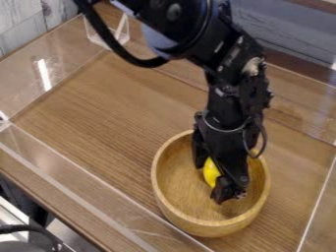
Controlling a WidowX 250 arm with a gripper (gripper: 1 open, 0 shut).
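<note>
My black gripper (218, 165) reaches down from the top into a round tan bowl (178, 197) on the wooden counter. A yellow object (210, 171) sits in the bowl between the gripper's fingers, partly hidden by them. Whether the fingers are closed on it or only around it is hard to tell.
The wooden counter (92, 128) is clear to the left, with clear plastic edging along its sides. A clear container (108, 25) stands at the far top left, and a black cable lies at the lower left corner.
</note>
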